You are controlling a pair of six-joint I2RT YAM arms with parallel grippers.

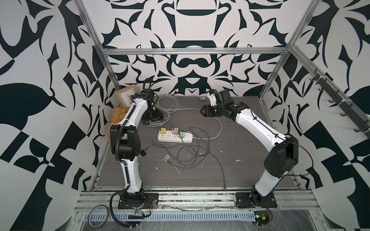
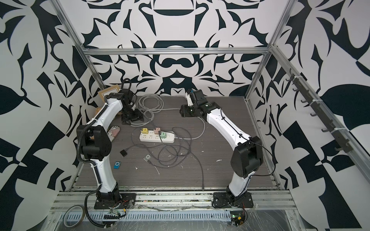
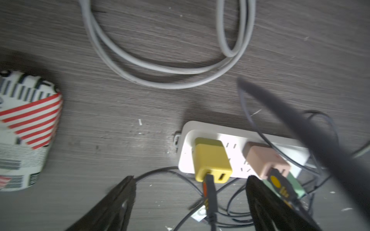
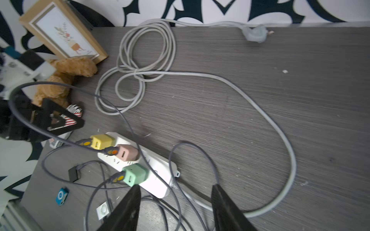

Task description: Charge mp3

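The white power strip (image 1: 163, 137) lies mid-table, bearing a yellow adapter (image 3: 212, 157), a pink one (image 3: 266, 159) and a green one (image 4: 134, 174), each with a dark cable at it. A silver mp3 player (image 4: 103, 210) lies in front of the strip, a cable reaching it. Farther left lies a blue mp3 player (image 2: 116, 164), with a black connector block (image 2: 123, 152) near it. My left gripper is open above the strip's left end, no object gripped. Right of and behind the strip, my right gripper hangs open and empty.
A coiled grey cord (image 4: 150, 50) lies at the back. A picture frame (image 4: 63, 32), a brown plush toy (image 4: 54, 88) and a striped object (image 3: 27, 127) crowd the left side. Dark cables tangle in front of the strip. The right side is mostly clear.
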